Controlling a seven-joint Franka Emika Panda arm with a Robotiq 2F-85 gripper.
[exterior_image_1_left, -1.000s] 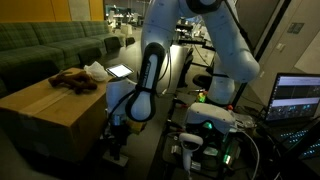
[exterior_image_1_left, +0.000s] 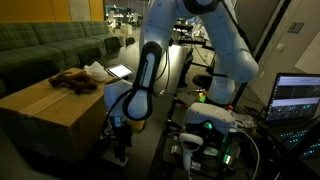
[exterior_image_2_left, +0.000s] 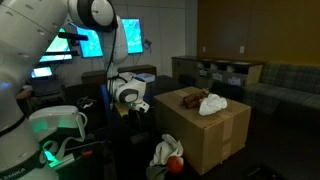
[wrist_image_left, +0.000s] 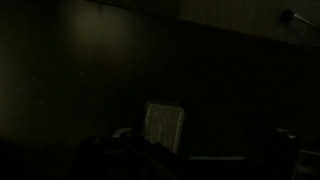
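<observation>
The scene is dark. My white arm reaches down, and its gripper (exterior_image_1_left: 118, 142) hangs low beside a cardboard box in exterior view 1. In the wrist view, the gripper is open, its dim fingertips wide apart at the lower edge. A small grey rectangular object (wrist_image_left: 163, 124) lies on the dark surface, toward the left side of the gap. I cannot tell what it is or how far below the fingers it lies. Nothing shows held. In exterior view 2 the gripper (exterior_image_2_left: 134, 122) is mostly lost in shadow.
The cardboard box (exterior_image_2_left: 205, 140) carries a brown bundle (exterior_image_2_left: 191, 98) and a white crumpled item (exterior_image_2_left: 212, 105). A pale cloth (exterior_image_2_left: 165, 152) and a red round object (exterior_image_2_left: 175, 165) are in front of it. A laptop (exterior_image_1_left: 296, 100) stands at the right.
The hand has shifted slightly to the right in exterior view 1 and its angle has changed a little. The box and the things on it have stayed put.
</observation>
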